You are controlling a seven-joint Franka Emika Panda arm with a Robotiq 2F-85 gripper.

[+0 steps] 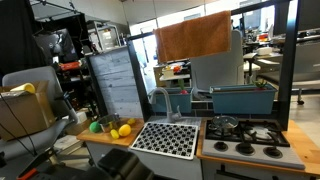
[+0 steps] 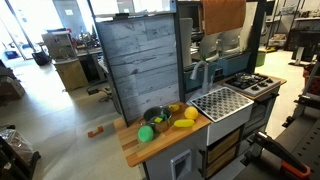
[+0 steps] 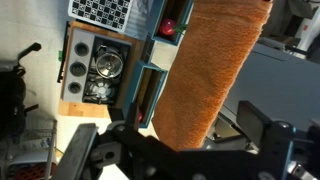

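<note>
My gripper is open, with its dark fingers apart at the bottom of the wrist view and nothing held between them. An orange towel point(image 3: 200, 80) hangs beyond the fingers in that view. In exterior view 1 the same towel point(image 1: 193, 36) hangs high over the kitchen counter. A lidded pot point(image 1: 227, 124) stands on the stove point(image 1: 255, 143) at the right. On the counter's left end are a steel pot point(image 2: 158, 116), a green item point(image 2: 146, 133) and yellow items, one of them long point(image 2: 184, 123).
A white perforated sink cover point(image 1: 167, 139) lies between the food items and the stove, with a faucet behind. Blue bins point(image 1: 243, 101) hang along the back; a red item point(image 3: 168, 28) sits in one. A grey plank panel point(image 2: 151, 70) borders the counter's left part.
</note>
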